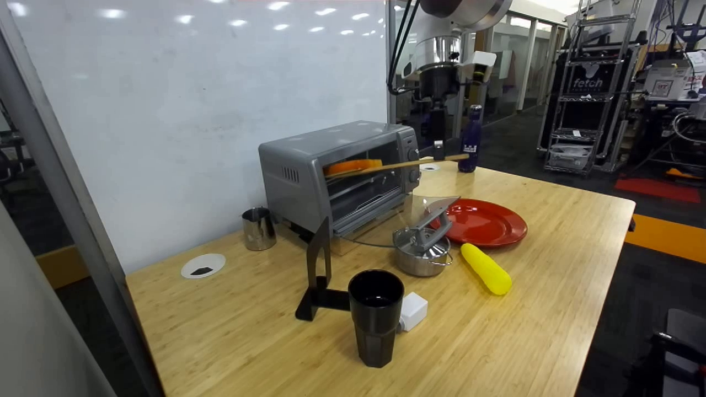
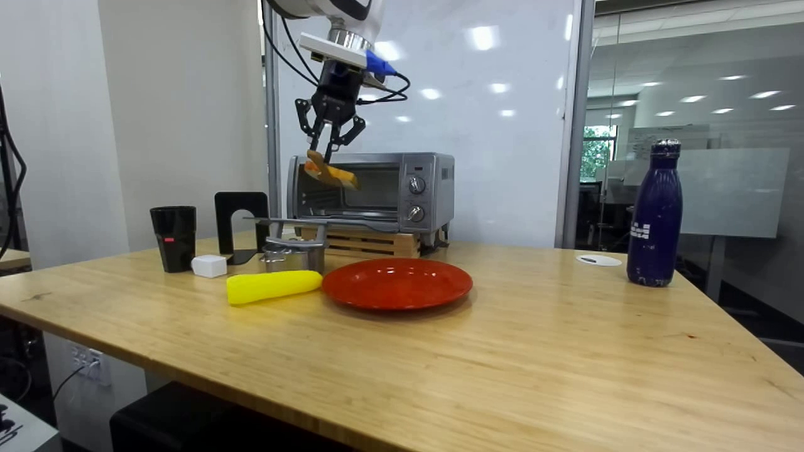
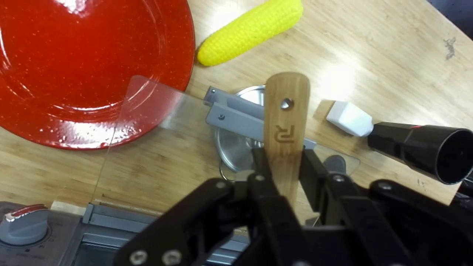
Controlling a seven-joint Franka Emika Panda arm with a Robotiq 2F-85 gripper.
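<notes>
My gripper (image 1: 438, 155) is shut on the handle of a wooden spatula (image 3: 286, 115), whose end points away from the oven. In exterior view 1 the spatula slopes down from the handle (image 1: 456, 158) toward the toaster oven (image 1: 298, 159). At its lower end an orange-edged bread slice (image 1: 354, 166) shows in the oven's opening, tilted; whether it rests on the blade or touches the oven cannot be told. The oven's glass door (image 3: 146, 111) hangs open. In exterior view 2 the slice (image 2: 339, 177) lies behind the handle end.
Below the gripper are a metal pot (image 1: 421, 258), a red plate (image 1: 486, 221) and yellow corn (image 1: 487, 268), with the door's grey handle over the pot. A black cup (image 1: 375, 317), white block (image 1: 414, 311), black stand (image 1: 319, 264) and blue bottle (image 2: 656, 218) stand around. The front right table is clear.
</notes>
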